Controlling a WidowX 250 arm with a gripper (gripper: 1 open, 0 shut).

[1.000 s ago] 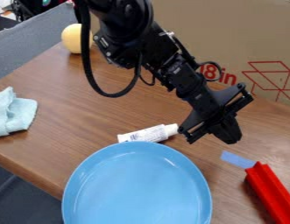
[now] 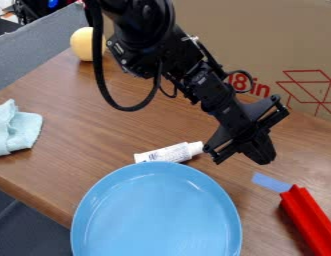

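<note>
The black robot arm reaches down from the top, its gripper [image 2: 241,150] low over the wooden table, just right of a white tube [image 2: 168,153] with a cap. The gripper looks shut, with nothing visible between its fingers. A blue plate [image 2: 156,220] lies in front of the tube. A red plastic object [image 2: 308,220] lies at the lower right, with a strip of blue tape [image 2: 271,182] beside it.
A pale cloth [image 2: 10,128] lies at the left table edge and a yellow round object [image 2: 84,43] at the back left. A cardboard box [image 2: 288,55] stands behind the arm. The table's middle left is clear.
</note>
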